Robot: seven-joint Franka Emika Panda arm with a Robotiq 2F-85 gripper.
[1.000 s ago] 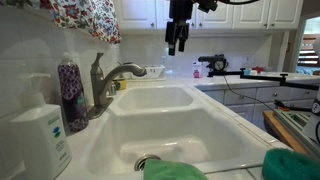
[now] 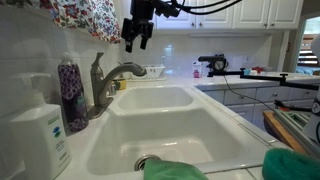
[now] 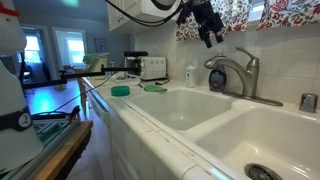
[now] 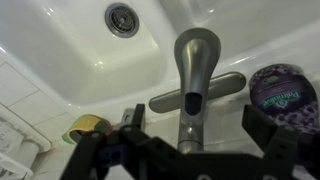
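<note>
Above the sink hangs my gripper point(image 2: 136, 45), open with nothing between its fingers. Below it stands the metal faucet point(image 2: 107, 82), its spout reaching over the double white sink point(image 2: 198, 129). From above, in the wrist view, the faucet point(image 4: 197, 75) shows between the two fingers, farther down and apart from them. A purple patterned bottle point(image 4: 285, 95) is to the right of the faucet there; the same bottle point(image 2: 72, 97) stands by the wall in exterior view 1.
A white soap bottle point(image 2: 41, 137) stands at the near left corner. A green cloth point(image 2: 172, 171) lies on the sink's near edge, beside a teal item point(image 2: 290, 164). A yellow-rimmed object point(image 4: 85, 128) sits behind the sink. Both basins look empty.
My gripper has moved left in exterior view 1, from over the basin to above the faucet, and slightly higher. The faucet, bottles and cloth have stayed in place.
</note>
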